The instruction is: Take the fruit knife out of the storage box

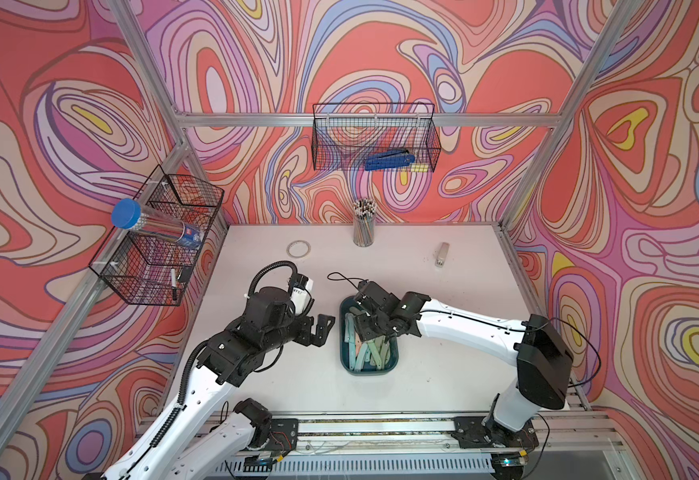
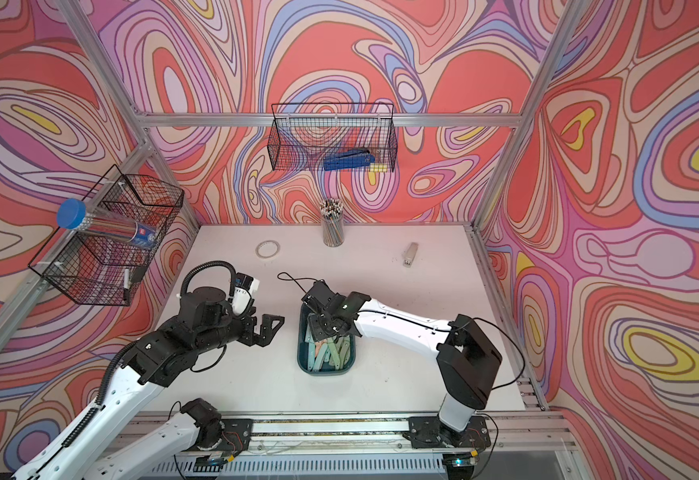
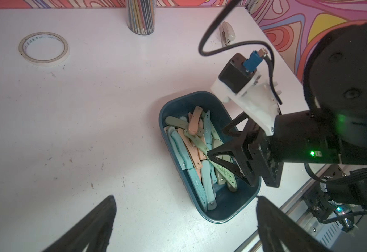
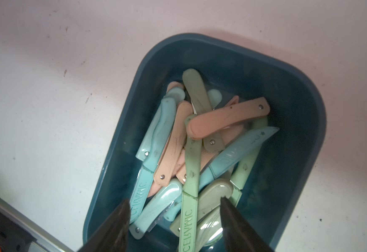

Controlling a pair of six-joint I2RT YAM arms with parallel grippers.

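The storage box (image 4: 313, 138) is a dark teal bin with rounded corners in the middle of the table. Inside lies a jumble of folded and open fruit knives in blue, pink, green and olive. A long green knife (image 4: 194, 168) lies on top, and a pink knife (image 4: 229, 117) crosses its upper end. Over the box, still above the knives, my right gripper has its fingers apart; in the right wrist view its blurred fingertips straddle the lower green knife part. My left gripper (image 1: 319, 329) is open and empty, left of the box.
A roll of tape (image 3: 44, 48), a cup of pencils (image 1: 363, 224) and a small pale object (image 1: 443, 254) stand at the back. A wire basket (image 1: 157, 248) with a blue-lidded jar hangs at left. The table left of the box is clear.
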